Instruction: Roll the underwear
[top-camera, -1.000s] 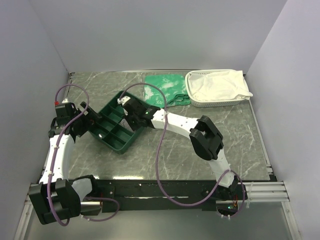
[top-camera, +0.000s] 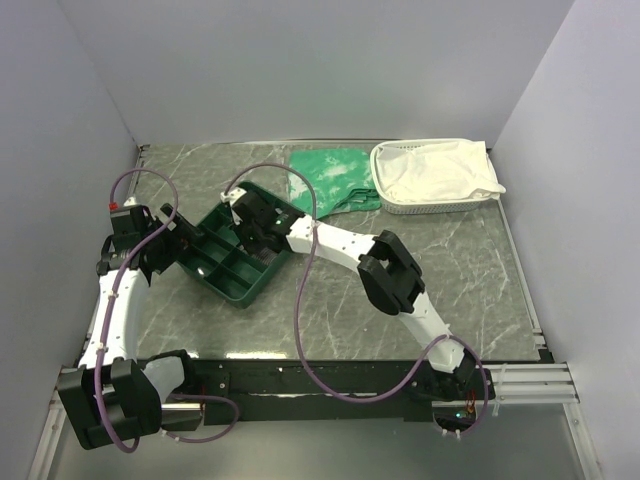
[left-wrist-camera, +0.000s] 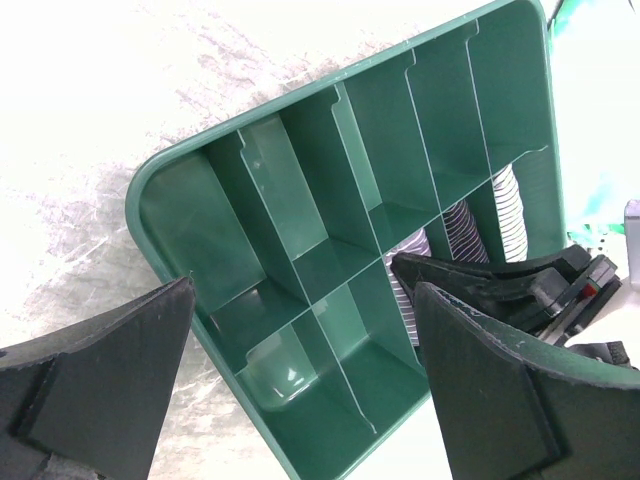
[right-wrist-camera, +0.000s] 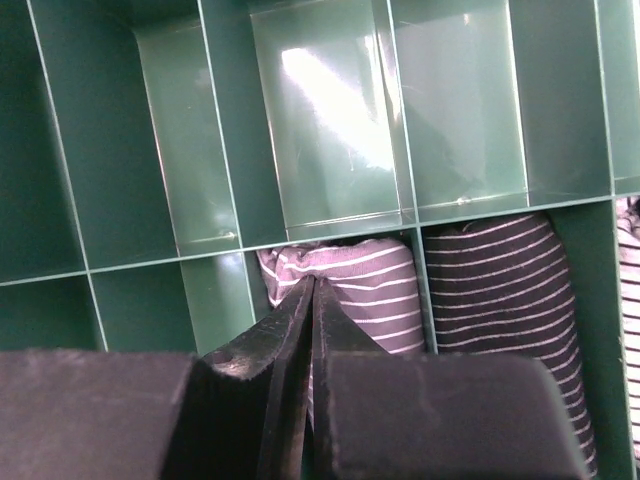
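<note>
A green divided box (top-camera: 240, 285) lies on the marble table. Striped rolled garments fill some compartments: a lilac one (right-wrist-camera: 380, 290), a dark one (right-wrist-camera: 495, 300) and a pale one (right-wrist-camera: 628, 300) in the right wrist view. My right gripper is down over the lilac roll, fingertips together at its upper part; whether cloth is between them is hidden. My left gripper stands open above the box's left end, its fingers wide apart over empty compartments.
A green patterned cloth (top-camera: 325, 175) lies at the back middle, beside a white basket (top-camera: 440, 205) with white fabric (top-camera: 435, 170) at the back right. The table's front middle and right are clear.
My right arm has shifted left over the box since a second ago. The left arm has not moved.
</note>
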